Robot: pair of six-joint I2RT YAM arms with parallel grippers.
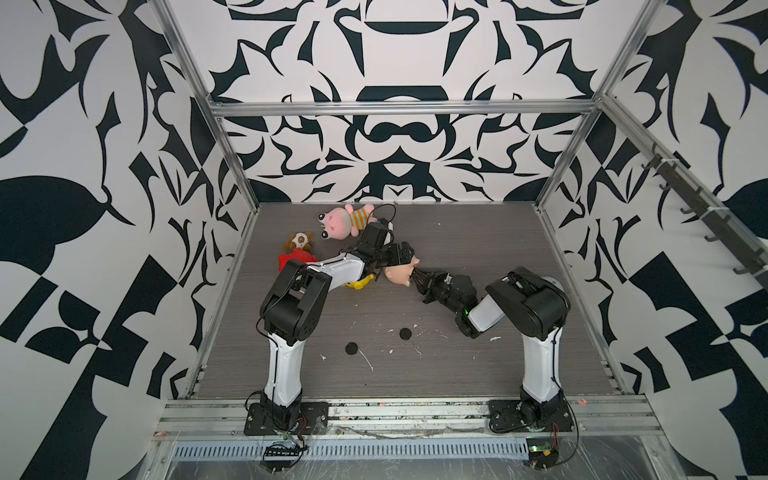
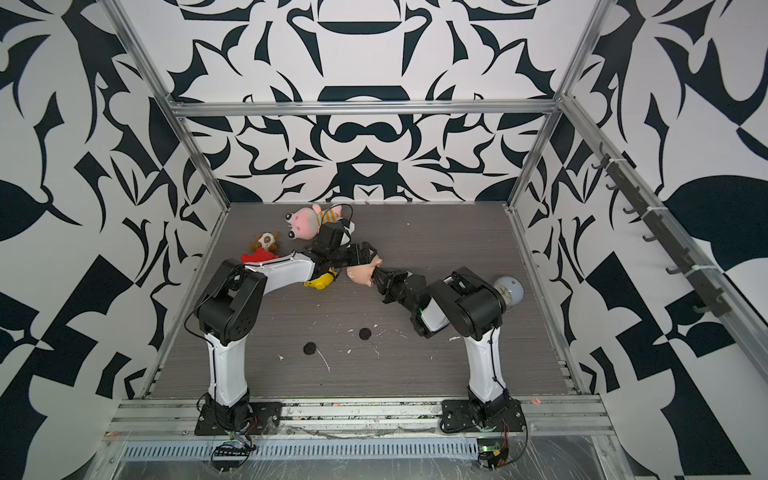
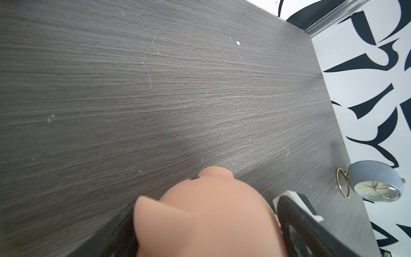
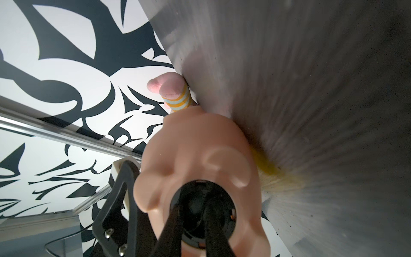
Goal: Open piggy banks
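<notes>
A peach piggy bank (image 1: 398, 273) lies at the middle of the table between my grippers. In the left wrist view its rounded body (image 3: 214, 222) sits between the open fingers of my left gripper. In the right wrist view its black plug (image 4: 201, 197) faces my right gripper, whose part-open fingertips are at the plug. A pink plush toy with striped shirt (image 1: 340, 224) lies at the back left.
A brown and red toy (image 2: 264, 242) and a yellow one (image 2: 320, 280) lie by the left arm. A grey clock (image 2: 508, 292) stands at the right. Two loose black discs (image 1: 405, 333) lie in front; the back right is clear.
</notes>
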